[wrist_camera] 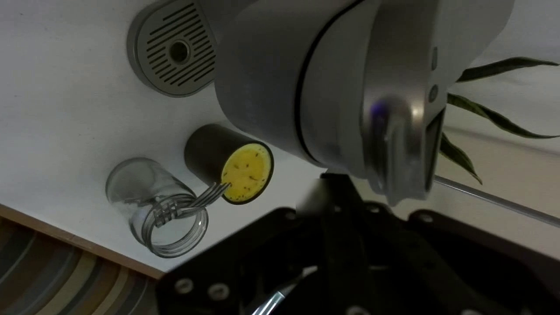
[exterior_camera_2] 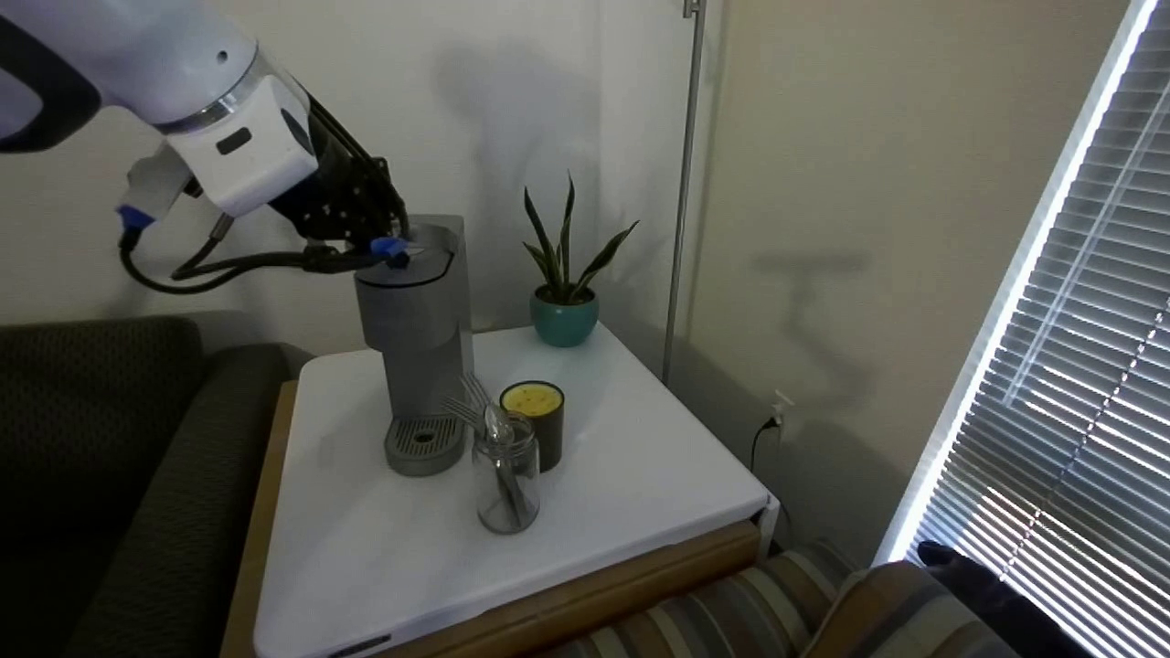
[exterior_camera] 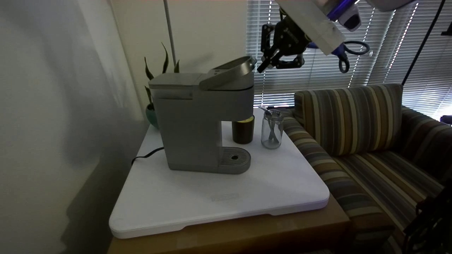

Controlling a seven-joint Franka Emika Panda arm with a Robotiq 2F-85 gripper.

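A grey coffee maker (exterior_camera: 186, 122) stands on the white table. Its lid (exterior_camera: 229, 72) is tilted partly up at the front, with a dark gap line showing below it in the wrist view. My gripper (exterior_camera: 260, 70) is shut just in front of the lid's raised front edge. From the wrist, the gripper's fingertips (wrist_camera: 336, 181) lie close to the lid's handle (wrist_camera: 396, 152), and nothing shows between them. Whether they touch the lid, I cannot tell. In the second exterior view the gripper's far side and part of the lid hide each other.
Beside the drip tray (exterior_camera_2: 423, 439) stand a dark candle (exterior_camera_2: 548, 422) with yellow wax and a glass jar (exterior_camera_2: 506, 493) holding forks. A potted plant (exterior_camera_2: 565, 313) is behind the machine. The front of the white table (exterior_camera: 190, 199) is clear.
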